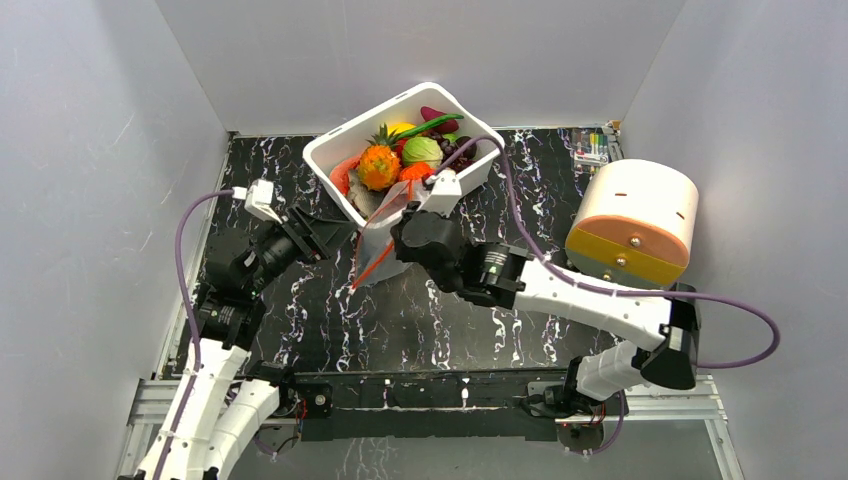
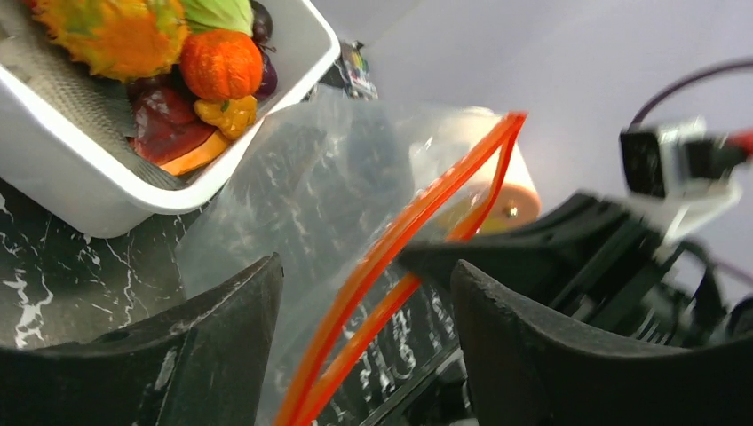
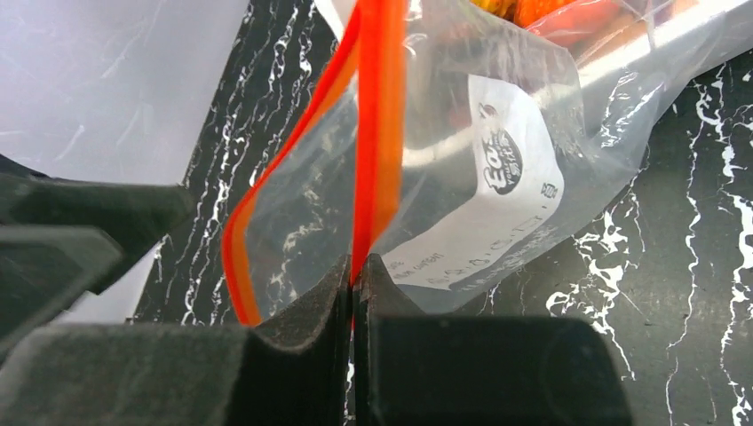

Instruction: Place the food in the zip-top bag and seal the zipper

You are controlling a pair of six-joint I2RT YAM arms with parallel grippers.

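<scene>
The clear zip top bag [image 1: 376, 247] with orange zipper edges is held up in front of the food bin. In the right wrist view, my right gripper is shut on the bag's orange edge [image 3: 380, 115], and the mouth gapes there. No food shows inside the bag's clear film [image 3: 453, 177], which bears a white printed label. My left gripper is open; the orange strips pass through the view between its fingers, though whether they touch cannot be told. The food, such as a pineapple [image 1: 379, 167] and a cabbage [image 1: 422, 151], lies in the white bin [image 1: 340, 140].
A rounded cream, orange and yellow box [image 1: 634, 222] stands at the right of the dark marbled table [image 1: 500, 335]. Small coloured items [image 1: 590, 148] lie in the back right corner. Free table lies right of the bin, and grey walls enclose the space.
</scene>
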